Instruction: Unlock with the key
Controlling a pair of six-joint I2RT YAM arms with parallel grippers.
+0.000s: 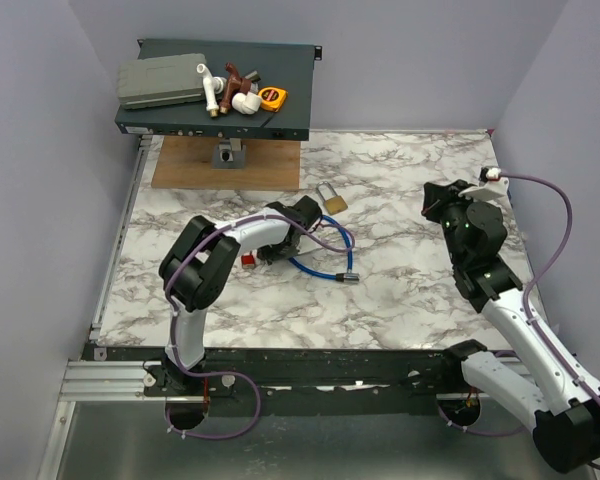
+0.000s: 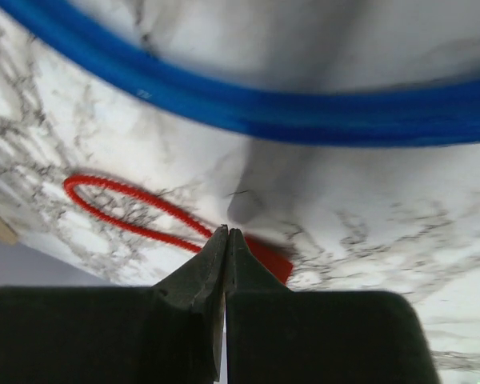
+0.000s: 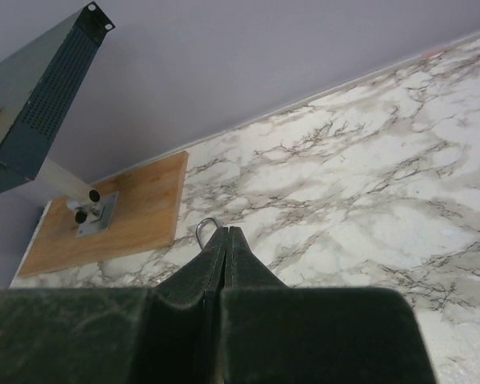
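Note:
A red tag with a red cord loop lies on the marble in the left wrist view; my left gripper, shut with nothing visible between its fingers, is over it. In the top view the red tag sits beside that arm. A brass padlock lies behind, its shackle also showing in the right wrist view. A blue cable loop lies right of the left arm. My right gripper is shut and raised at the table's right, far from the padlock. A key cannot be made out.
A dark raised shelf with a grey case and several fittings stands at the back left above a wooden board. The marble's middle right is clear.

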